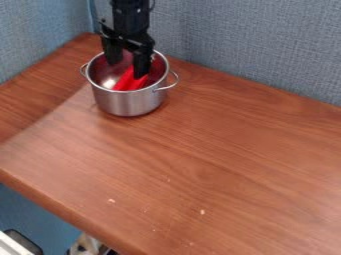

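Note:
A steel pot with two side handles stands on the wooden table toward the back left. Inside it lies a red object, partly hidden by the rim and the gripper. My black gripper reaches down from the top into the pot, its fingers over the red object. Whether anything is between the fingers I cannot make out.
The wooden table is clear to the right and front. Grey-blue padded walls stand behind and left of it. Some items sit below the table's front left edge.

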